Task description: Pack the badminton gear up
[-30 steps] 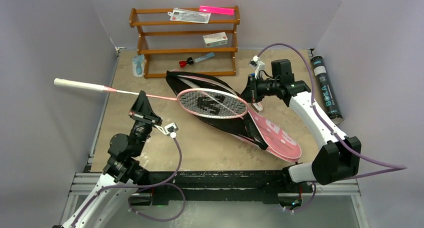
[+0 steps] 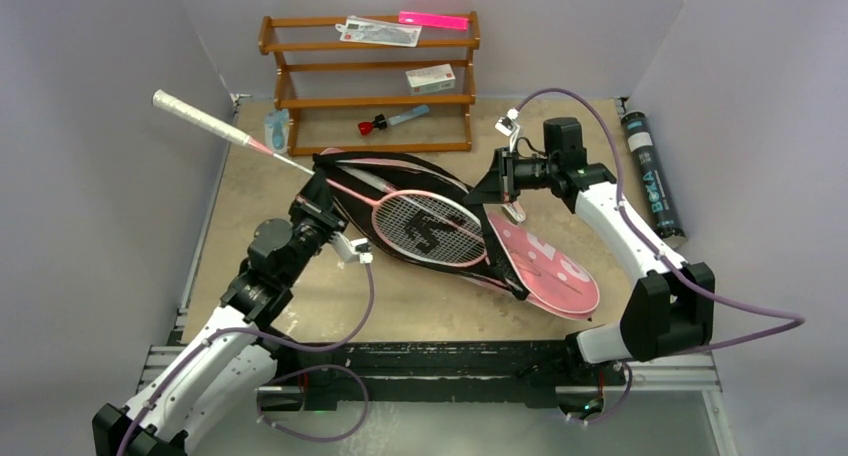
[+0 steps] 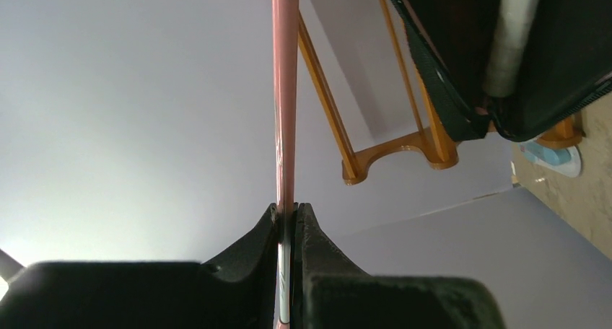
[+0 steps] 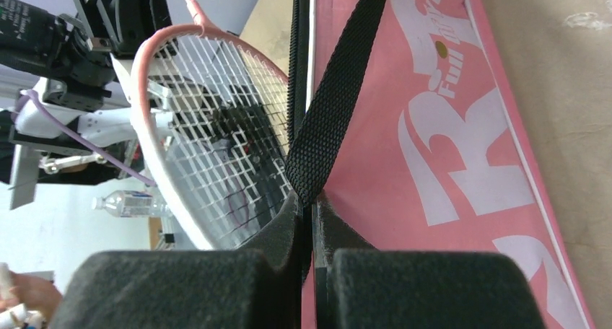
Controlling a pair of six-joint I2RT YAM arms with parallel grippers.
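Note:
My left gripper is shut on the thin shaft (image 3: 286, 112) of a pink-and-white racket. Its white handle (image 2: 195, 118) sticks out to the upper left, and the strung head (image 2: 430, 228) is over the open racket bag (image 2: 560, 271). That bag, pink outside and black inside, lies slantwise on the table. A second pale handle (image 3: 511, 44) rests inside it, partly hidden in the top view. My right gripper is shut on the black strap (image 4: 335, 112) at the bag's opening, lifting it beside the racket head.
A wooden rack (image 2: 372, 103) stands at the back, with a small white box (image 2: 431, 79) and packets on it. A dropper-like item (image 2: 393, 120) lies at its base. The dark shuttlecock tube (image 2: 652, 176) lies along the right side. Front left table is clear.
The left gripper has moved right and away from the front, and the racket has turned so its handle points further up and its head lies more along the bag. The right arm has barely moved.

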